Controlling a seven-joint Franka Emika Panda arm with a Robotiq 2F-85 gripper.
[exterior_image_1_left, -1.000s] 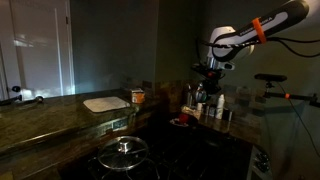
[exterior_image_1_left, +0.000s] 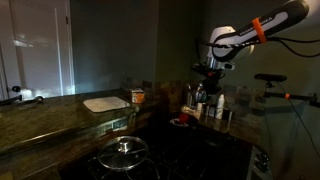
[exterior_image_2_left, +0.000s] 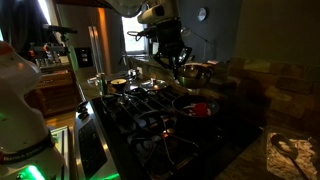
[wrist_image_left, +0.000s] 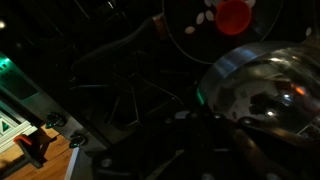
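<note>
My gripper (exterior_image_1_left: 211, 76) hangs high over the right part of the stove. In exterior view 2 the gripper (exterior_image_2_left: 178, 62) is above and behind a dark pan (exterior_image_2_left: 190, 102) with a red item (exterior_image_2_left: 200, 109) in it. The fingers are shut, and I make out nothing between the fingers. A shiny, rounded metal or glass vessel (wrist_image_left: 265, 85) fills the right of the wrist view beyond the dark gripper; whether they touch cannot be told. Above it show the pan's red round item (wrist_image_left: 233, 16) and pale spots. A lidded pan (exterior_image_1_left: 123, 153) sits at the stove's left.
Burner grates (exterior_image_2_left: 165, 140) cover the stove. A pale board (exterior_image_1_left: 106, 104) and an orange-and-white tub (exterior_image_1_left: 138, 96) sit on the raised counter. Bottles (exterior_image_1_left: 220, 106) stand at the back right. A spoon or ladle (exterior_image_2_left: 288, 150) lies at the right in exterior view 2.
</note>
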